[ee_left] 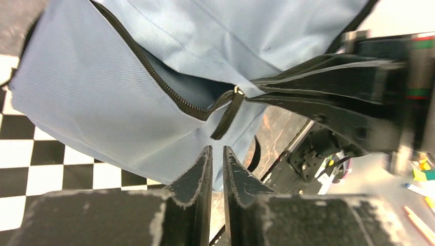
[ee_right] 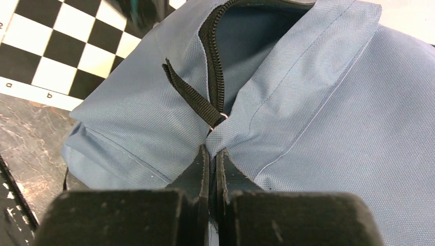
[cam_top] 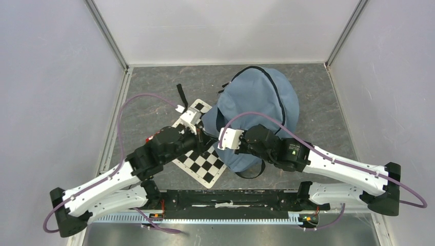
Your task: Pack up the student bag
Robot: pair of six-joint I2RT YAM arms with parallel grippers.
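Note:
A blue bag [cam_top: 256, 97] lies on the grey table with its zipped opening partly apart. In the right wrist view, my right gripper is shut on a fold of the bag's cloth beside the zipper pull [ee_right: 192, 95]. The left wrist view shows the same grip from the side, with the pull [ee_left: 228, 115] hanging by the right fingertips. My left gripper is slightly open, a narrow gap between its fingers and nothing visible in it. It is near the bag's opening, left of the right gripper in the top view.
A black-and-white chessboard [cam_top: 208, 177] lies partly beneath the bag. A red item [cam_top: 149, 138] is mostly hidden behind the left arm. Both arms are close together over the bag's front. Table on the bag's right is clear.

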